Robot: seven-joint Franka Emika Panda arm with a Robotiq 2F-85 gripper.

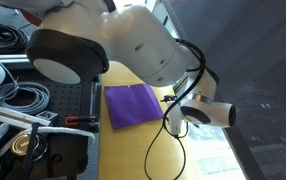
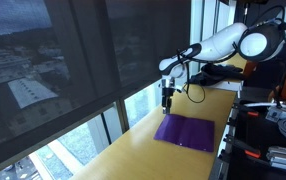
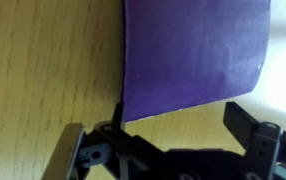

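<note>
A purple cloth (image 2: 185, 131) lies flat on the wooden table, seen whole in exterior view 2. The wrist view shows part of this cloth (image 3: 188, 55), with one edge and a corner just beyond the fingers. My gripper is open, its dark fingers (image 3: 242, 121) wide apart and nothing held between them. In exterior view 2 the gripper (image 2: 167, 106) points down by the cloth's far left corner. From exterior view 1 the cloth (image 1: 132, 105) is partly behind the arm, and the fingertips are hard to make out.
A black pegboard cart (image 1: 58, 110) with coiled cables and tools stands beside the table. A window with a dark blind (image 2: 53, 60) runs along the other side. Bare table (image 2: 113, 155) stretches out in front of the cloth. A cable (image 1: 151, 148) hangs from the arm.
</note>
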